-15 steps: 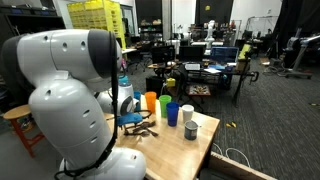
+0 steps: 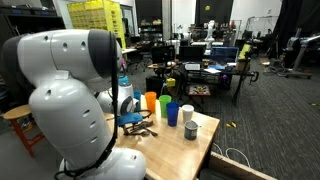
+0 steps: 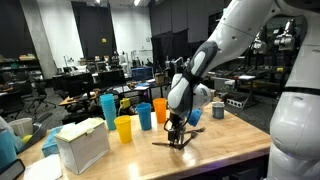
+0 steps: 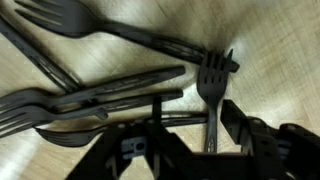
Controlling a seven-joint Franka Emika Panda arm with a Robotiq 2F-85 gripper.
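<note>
Several black plastic forks lie loosely overlapping on the wooden table in the wrist view. One small fork [image 4: 211, 82] points its tines away from me, its handle running down between my fingers. It lies closer to the right finger than to the left, and whether it touches is unclear. My gripper is partly open, low over the table, with a visible gap. Other forks [image 4: 125, 86] spread to the left, and one large fork [image 4: 75, 17] crosses near the top. In exterior view 2 the gripper [image 3: 179, 138] hangs over the dark fork pile.
Behind the gripper stand a yellow cup [image 3: 123, 128], a blue cup [image 3: 145, 119] and an orange cup [image 3: 160, 112]. A white box [image 3: 83, 145] is on the left in exterior view 2. The front of the table [image 2: 180, 155] is bare in exterior view 1.
</note>
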